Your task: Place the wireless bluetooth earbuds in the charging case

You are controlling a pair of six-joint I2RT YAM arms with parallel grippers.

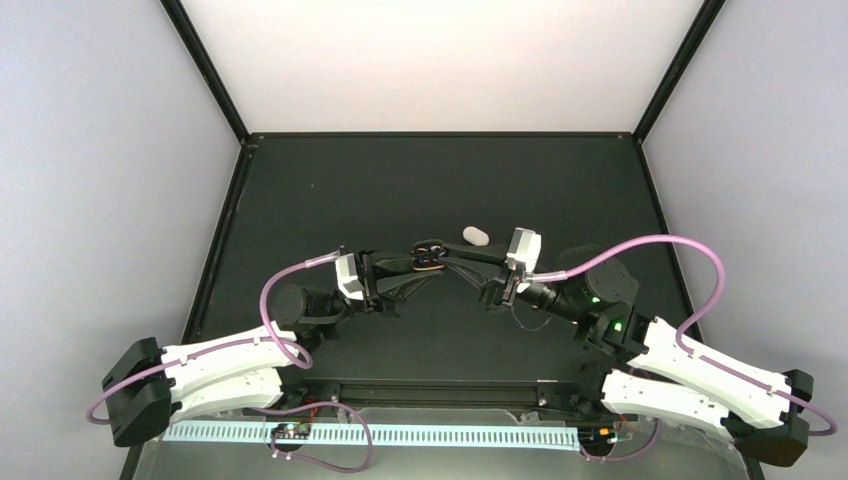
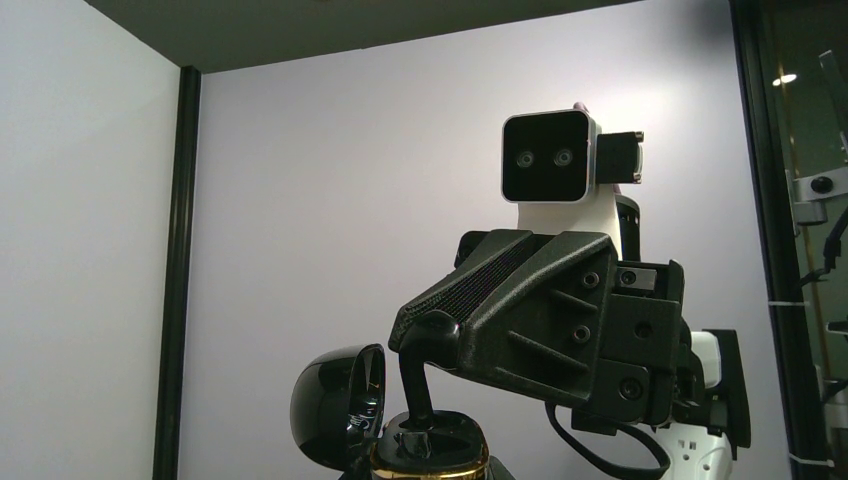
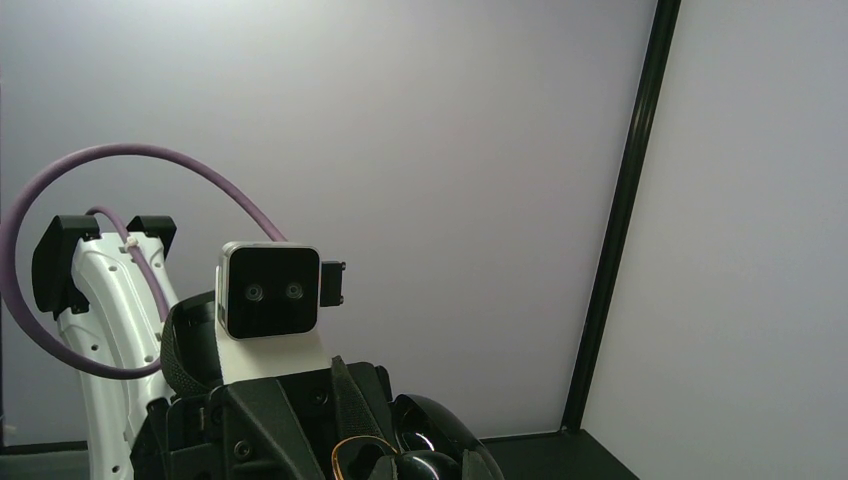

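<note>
The black charging case is up at the middle of the top view, with my left gripper shut on it. In the left wrist view its glossy lid is swung open, and its gold-trimmed base is cut off by the lower edge. A black earbud sits at the fingertips of my right gripper, which is shut on it. The earbud's stem points down and its lower end meets the top of the base; how deep it goes I cannot tell. The right wrist view shows the open lid low down.
A small white oval object lies on the black mat just behind the grippers. The back of the mat is bare. Purple cables loop over both arms.
</note>
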